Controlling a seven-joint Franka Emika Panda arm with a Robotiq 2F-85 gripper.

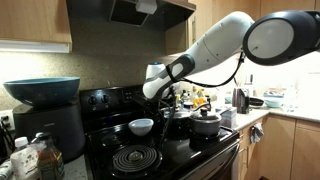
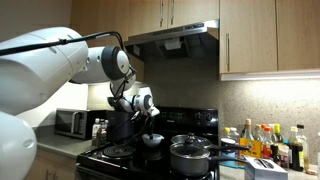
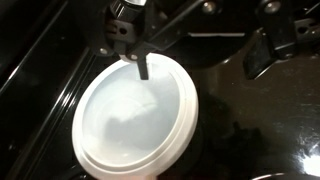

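Note:
A white bowl (image 3: 135, 120) fills the left-middle of the wrist view, pale inside with a thick rim. My gripper is open above the stove, its fingers wide apart. One finger (image 3: 143, 68) overlaps the bowl's upper rim, while the other is to the right, over the dark surface; whether either touches the bowl cannot be told. In exterior view 1 the bowl (image 1: 141, 127) is on the back part of the black stove (image 1: 150, 165). Exterior view 2 shows the bowl (image 2: 152, 140) below the arm's hand, just left of the lidded pot.
A lidded pot (image 1: 205, 122) stands right of the bowl on the stove. A pan (image 2: 190, 160) with a long handle is at the front in exterior view 2. Bottles (image 2: 285, 145) line the counter. The coil burner (image 1: 136, 158) is bare, and a range hood (image 2: 175, 45) hangs overhead.

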